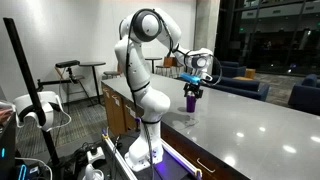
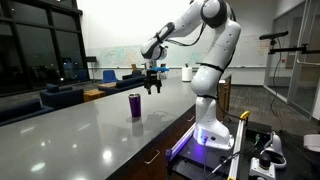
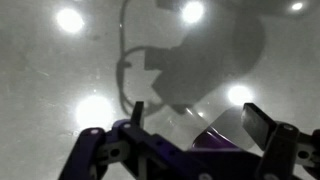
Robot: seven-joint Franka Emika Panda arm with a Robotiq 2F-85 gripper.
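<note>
A dark purple, can-like object [image 2: 136,106] stands upright on the table's glossy grey surface. My gripper [image 2: 156,91] hangs above the table, apart from the object and to its right in exterior view 2. Exterior view 1 shows the purple object [image 1: 190,104] just below the gripper [image 1: 192,89]. At the bottom of the wrist view, my gripper is open, its two dark fingers wide apart. Part of the purple object [image 3: 213,141] appears low in that view, nearer the right finger; the rest is cut off or hidden.
Most of the long grey table [image 2: 75,145] is bare. Dark blue sofas [image 2: 62,98] stand beyond it. A small table with chairs [image 1: 75,75] is off to the left in exterior view 1. Ceiling lights reflect brightly on the tabletop.
</note>
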